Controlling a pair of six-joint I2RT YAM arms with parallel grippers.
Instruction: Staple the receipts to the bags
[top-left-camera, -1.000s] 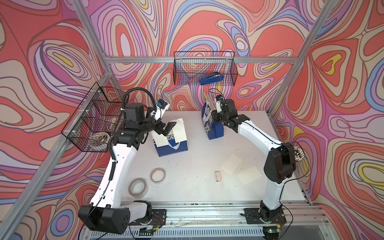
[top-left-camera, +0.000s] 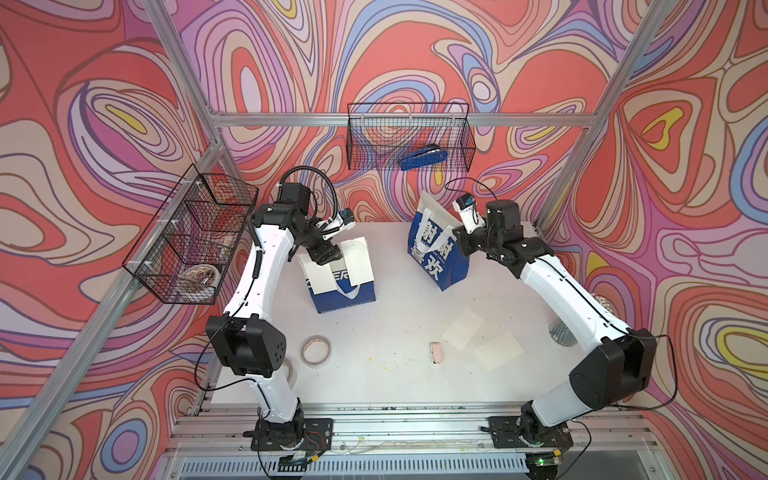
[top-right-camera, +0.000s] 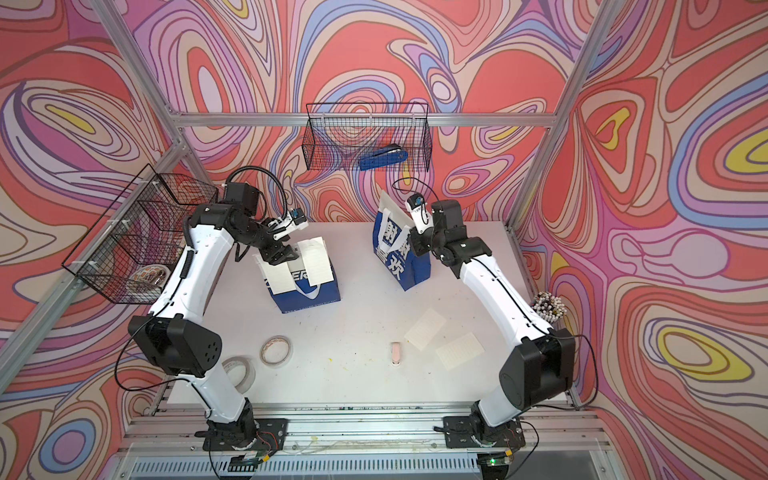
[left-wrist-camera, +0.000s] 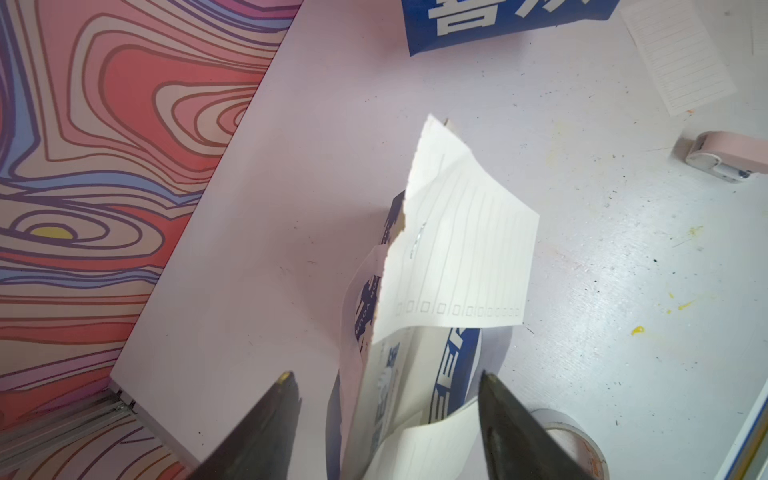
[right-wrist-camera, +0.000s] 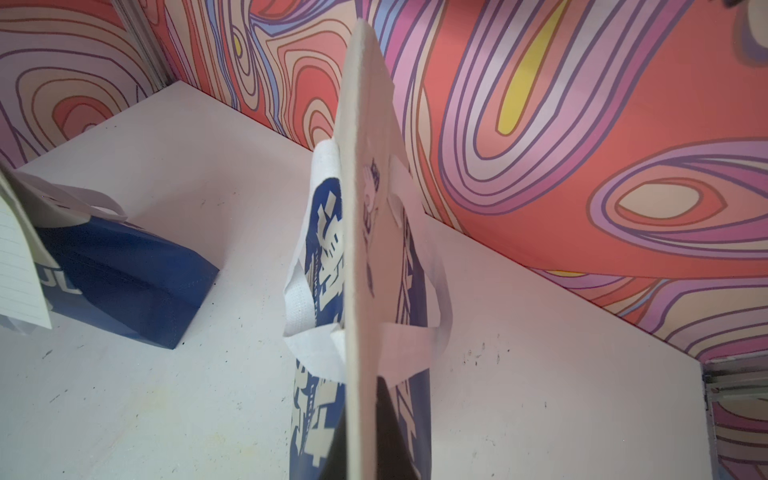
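The left blue and beige bag stands on the table with two pale receipts hanging over its upper edge, a right receipt and a left receipt. Over that edge my left gripper is open, its fingers on either side of the bag's top and apart from it. The right bag leans under my right gripper, which is shut on its upper edge. In the right wrist view the bag's beige panel runs down between the fingers. Two more receipts, a nearer one and a farther one, lie flat.
A small pink tool and a tape roll lie on the front table. A blue stapler-like object sits in the rear wire basket. More baskets hang at left. Front centre is mostly clear.
The right bag has shifted right and slightly forward with my right gripper. My left gripper has turned and come in over the left bag's top, and its arm has swung inward.
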